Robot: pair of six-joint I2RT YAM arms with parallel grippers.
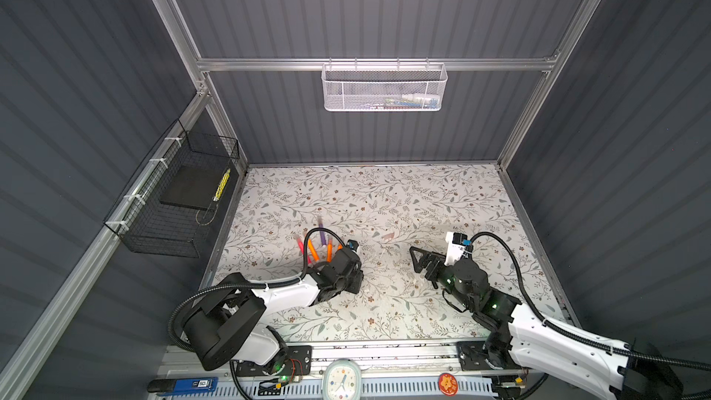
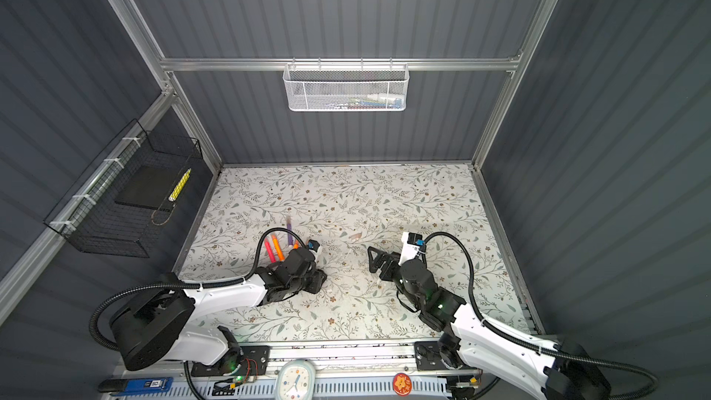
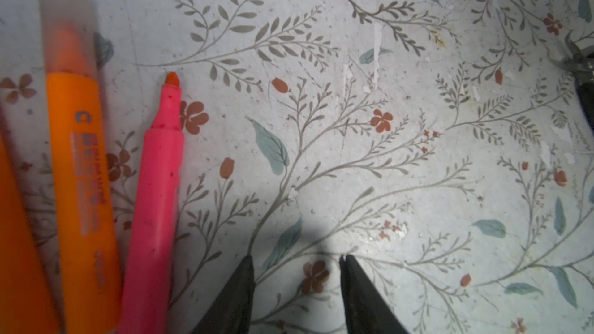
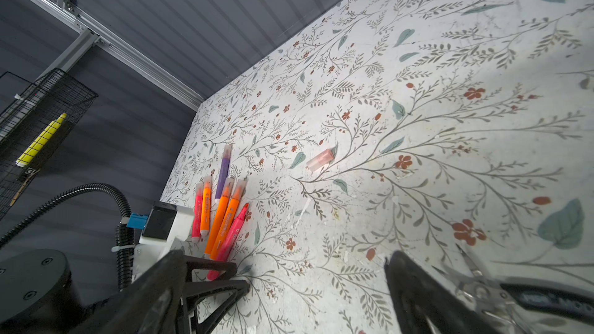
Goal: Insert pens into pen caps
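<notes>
An uncapped pink pen (image 3: 154, 191) lies on the table with its tip bare, just left of my left gripper in the left wrist view. That gripper is part open, with only tabletop between its fingers. A small clear pink cap (image 4: 320, 159) rests alone mid-table in the right wrist view. Orange pens (image 3: 83, 179) lie left of the pink one; a purple pen (image 4: 223, 172) and another pink pen (image 4: 197, 209) are close by. To the right, my right gripper stands open and empty above the table. In the top views the left arm covers the uncapped pen.
A tool with metal prongs and a black handle (image 4: 550, 297) lies beneath the right gripper. A black wire basket (image 1: 177, 200) hangs on the left wall, a white mesh basket (image 1: 383, 89) on the back wall. The table's back half (image 1: 400, 189) is largely clear.
</notes>
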